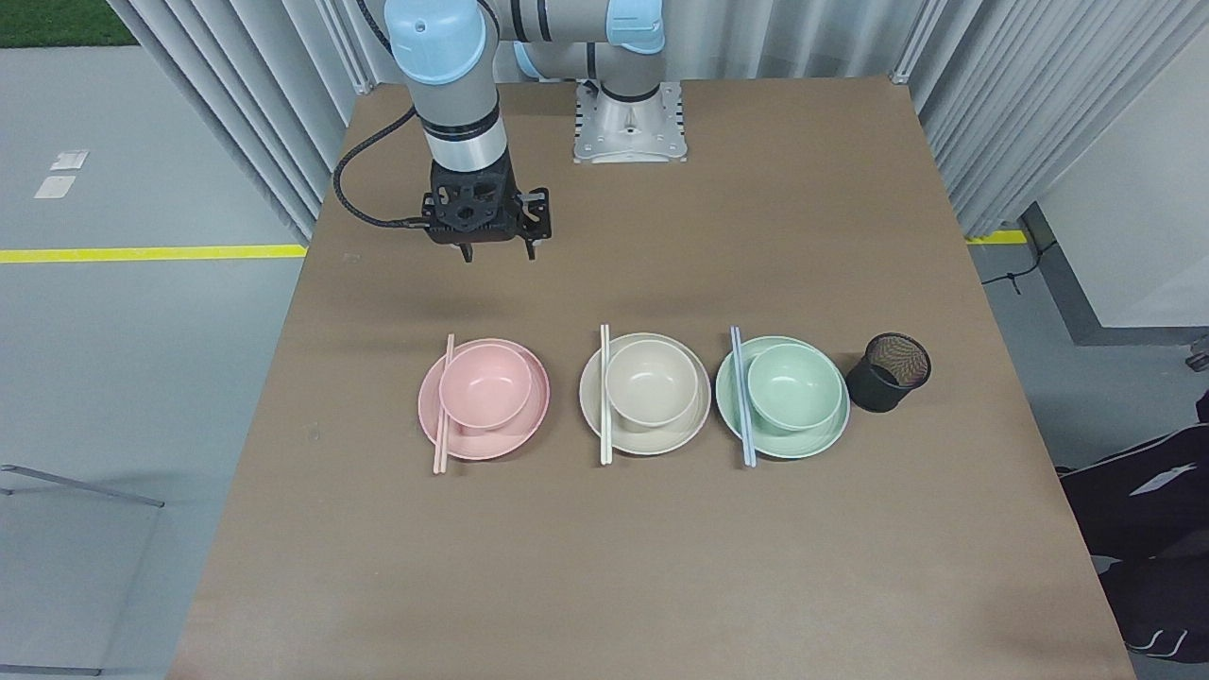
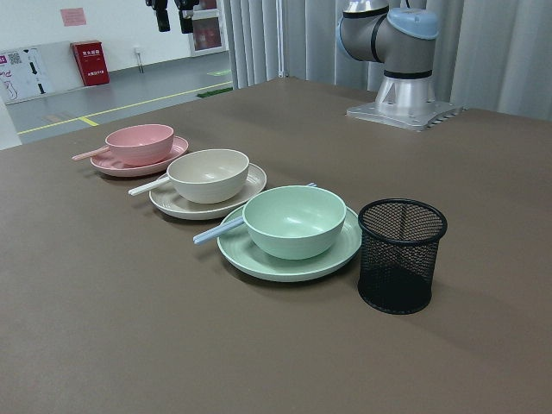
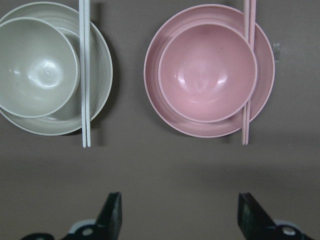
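Three place settings stand in a row: a pink bowl on a pink plate with pink chopsticks, a cream bowl on a cream plate with white chopsticks, and a green bowl on a green plate with blue chopsticks. My gripper is raised behind the pink setting, its fingers open and apart with nothing between them. In the wrist view, the pink and cream settings lie ahead of the fingers.
A black mesh cup stands beside the green setting on the brown table. The robot's base is at the back edge. The front half and the back right of the table are clear.
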